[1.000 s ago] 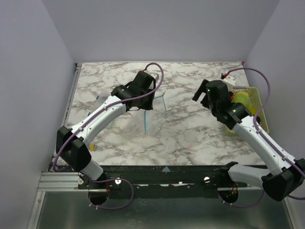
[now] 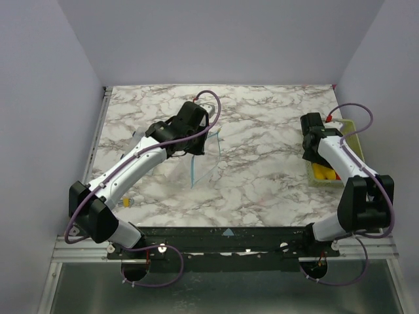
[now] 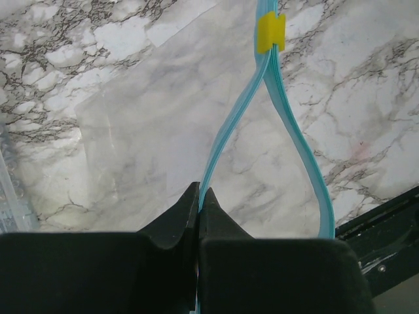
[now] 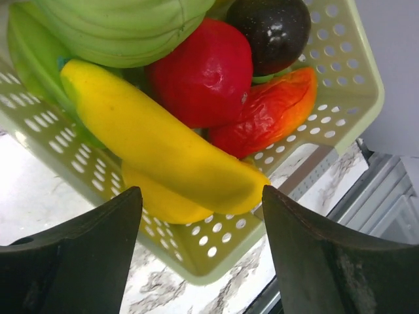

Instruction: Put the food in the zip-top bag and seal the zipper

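The clear zip top bag (image 3: 150, 124) has a blue zip rim, which gapes below its yellow slider (image 3: 270, 33). One side of that rim runs between the fingers of my left gripper, which is shut on it. At the right, my right gripper reaches into the food basket (image 2: 357, 147). Its fingers stand apart on either side of the lower end of a long yellow food piece (image 4: 157, 140). Another yellow piece (image 4: 160, 196) lies partly beneath that one.
A green bunch (image 4: 124, 29), a round red food (image 4: 200, 72), a dark round one (image 4: 272, 33) and a red-orange pepper (image 4: 268, 114) crowd the same basket. Free table (image 2: 262, 157) lies between bag and basket. A small yellow-ended object (image 2: 126, 202) sits at the front left.
My right arm has swung right from above the table, down into the basket over the yellow food. The left gripper and the bag have shifted slightly left.
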